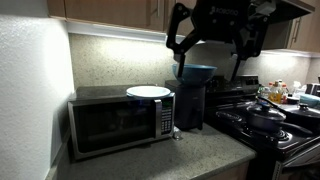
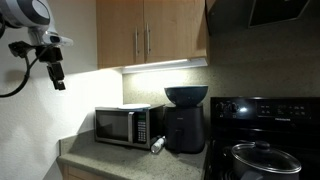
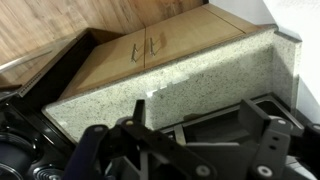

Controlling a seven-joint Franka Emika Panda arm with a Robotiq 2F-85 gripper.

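Note:
My gripper (image 1: pixel 208 72) hangs high over the counter, its two fingers wide apart and nothing between them. Behind it in exterior view 1 is a blue bowl (image 1: pixel 194 73) on top of a black appliance (image 1: pixel 190 106). To the left, a white plate (image 1: pixel 149 92) lies on the microwave (image 1: pixel 112 123). In exterior view 2 the gripper (image 2: pixel 57 78) is at the upper left, well apart from the microwave (image 2: pixel 122 126) and the bowl (image 2: pixel 186 96). The wrist view shows the fingers (image 3: pixel 139 112) spread above the counter.
A lidded pan (image 1: pixel 264 116) sits on the black stove (image 1: pixel 240 123) at the right. Wooden cabinets (image 2: pixel 165 38) hang above the counter. A small silvery item (image 2: pixel 158 145) lies beside the microwave. The front counter (image 1: pixel 165 160) is clear.

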